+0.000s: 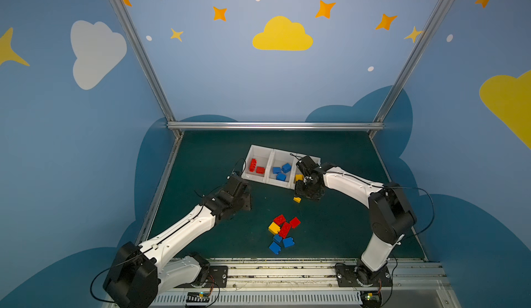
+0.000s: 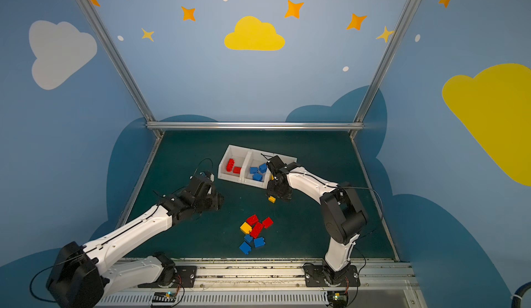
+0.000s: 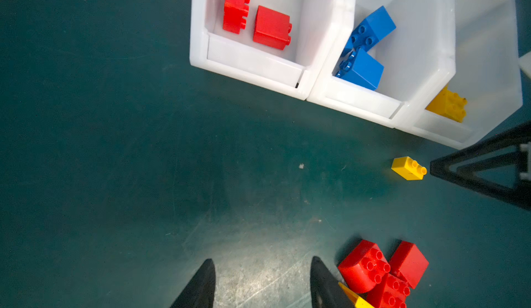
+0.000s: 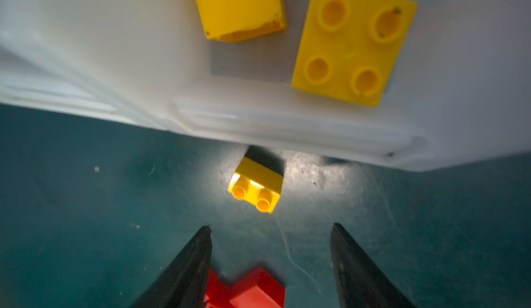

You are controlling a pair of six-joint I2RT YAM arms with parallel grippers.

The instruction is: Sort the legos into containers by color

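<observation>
A small yellow brick (image 4: pixel 256 184) lies on the green table just in front of the container's yellow compartment. My right gripper hovers over it, open and empty; in the right wrist view the brick sits ahead of the fingertips, between their lines. My left gripper hangs over bare table to the left, its fingers apart with nothing between them. The white three-part container (image 1: pixel 254 184) holds red bricks (image 3: pixel 272 27) at left, blue bricks (image 3: pixel 362 68) in the middle and yellow bricks (image 4: pixel 354 43) at right.
Nearer the front edge lies a loose pile of red bricks (image 1: pixel 284 230), a yellow brick (image 1: pixel 274 227) and blue bricks (image 1: pixel 288 242). Table on both sides of the pile is free. The right arm partly covers the yellow compartment in the top views.
</observation>
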